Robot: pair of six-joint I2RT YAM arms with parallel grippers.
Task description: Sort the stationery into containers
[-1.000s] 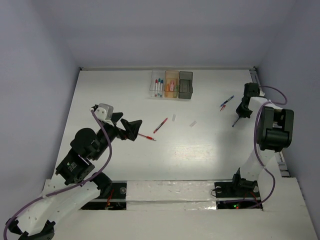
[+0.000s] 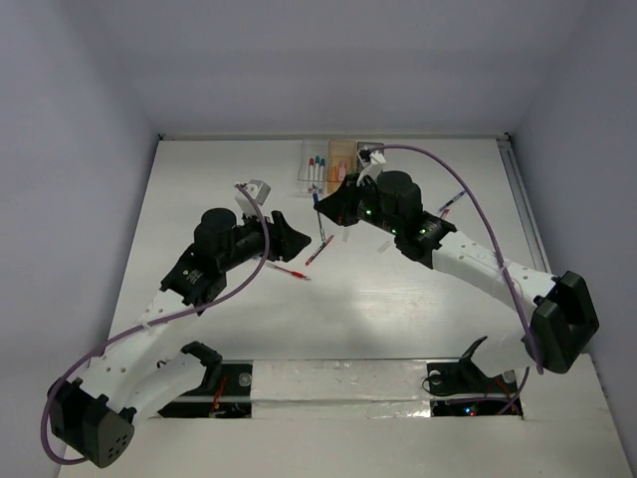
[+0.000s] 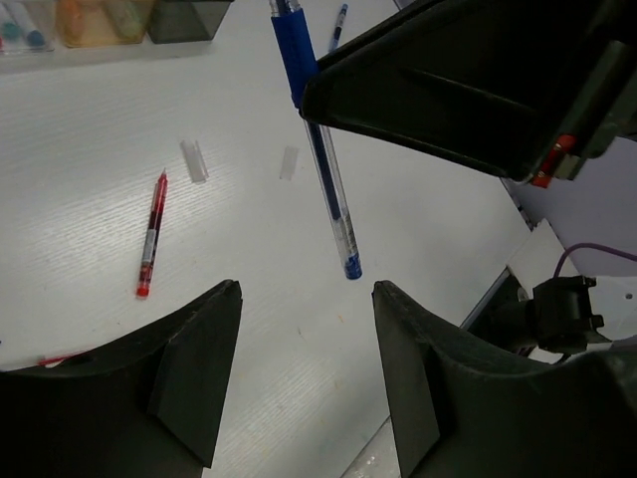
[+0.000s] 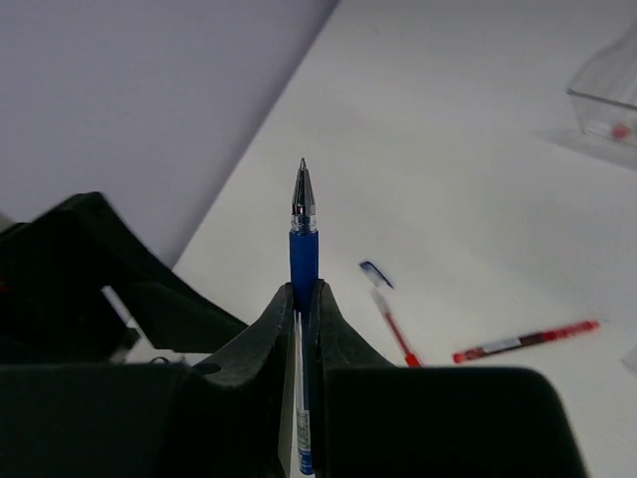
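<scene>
A clear-barrelled blue pen [image 3: 331, 194] stands nearly upright in the air, and my right gripper is shut on it around the blue grip, tip pointing up. My left gripper is part open, with nothing between its fingers; the pen's lower end shows beyond its gap in the left wrist view. A red pen [image 2: 319, 249] lies mid-table. Another red pen [image 2: 290, 271] lies closer to the left gripper. At the back stand a clear container [image 2: 305, 184] with markers, an orange container [image 2: 342, 145] with small items, and a dark container [image 3: 189, 22].
Two pale strips [image 3: 194, 161] lie flat on the table. A blue pen [image 2: 452, 201] lies at the right, partly behind the right arm. The table's front middle is clear. Both arms come close together near the centre.
My right gripper has carried the blue pen from the far right to the centre, now in front of the containers. My left gripper has moved right toward it, its fingers narrower than before.
</scene>
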